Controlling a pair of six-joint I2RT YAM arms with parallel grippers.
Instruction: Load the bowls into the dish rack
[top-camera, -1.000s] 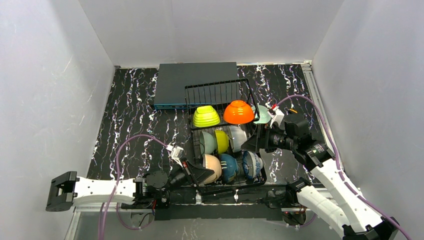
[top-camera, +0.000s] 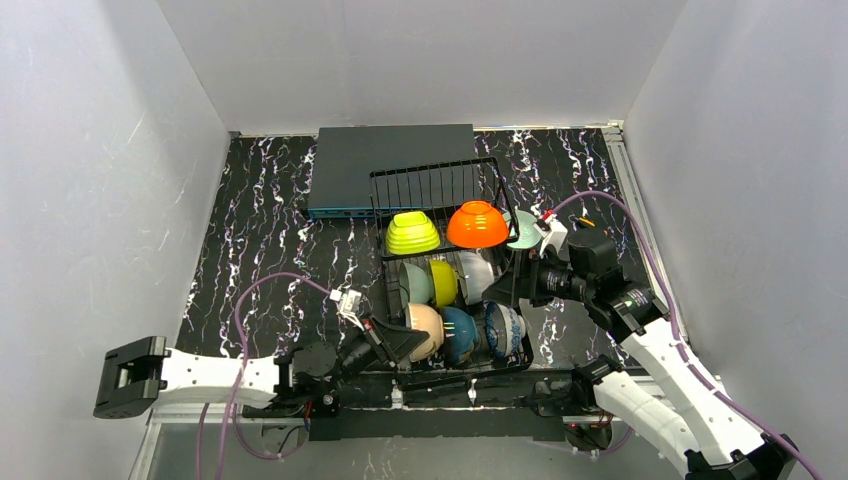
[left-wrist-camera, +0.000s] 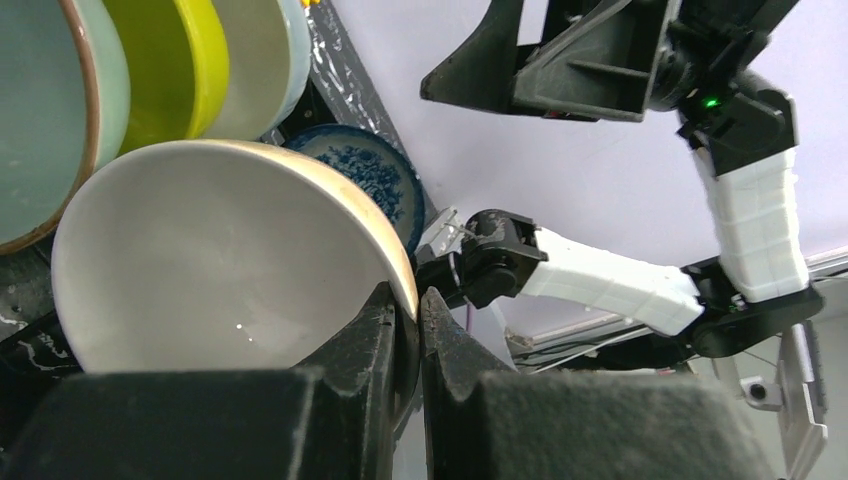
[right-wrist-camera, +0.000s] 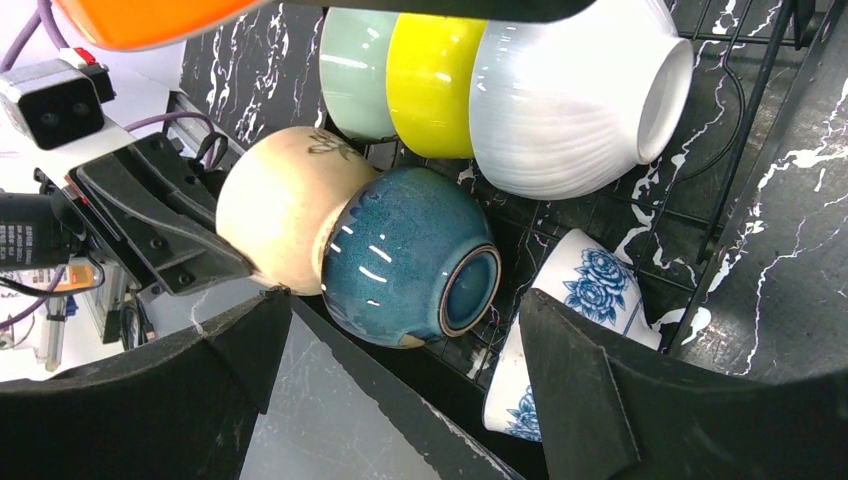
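In the front left of the black dish rack (top-camera: 440, 168), my left gripper is shut on the rim of the cream bowl (top-camera: 427, 330), which lies on its side. Against that bowl's base leans the teal bowl (right-wrist-camera: 405, 255), and to the right of it is the blue-flowered white bowl (right-wrist-camera: 600, 285). Behind this row stand a pale green bowl (right-wrist-camera: 358, 75), a yellow bowl (right-wrist-camera: 432, 85) and a white bowl (right-wrist-camera: 560, 100). My right gripper hovers open over the rack's right side, nothing between its fingers.
On the rack's upper tier sit a lime bowl (top-camera: 412, 234) and an orange bowl (top-camera: 477, 225). A pale green dish (top-camera: 524, 230) shows beside the tier's right end. A dark grey box (top-camera: 390, 160) stands behind. Left of the rack, the marbled table (top-camera: 260, 240) is clear.
My left gripper has shifted slightly to the back and up with the cream bowl, and the teal bowl sits a touch further right. The right arm looks still.
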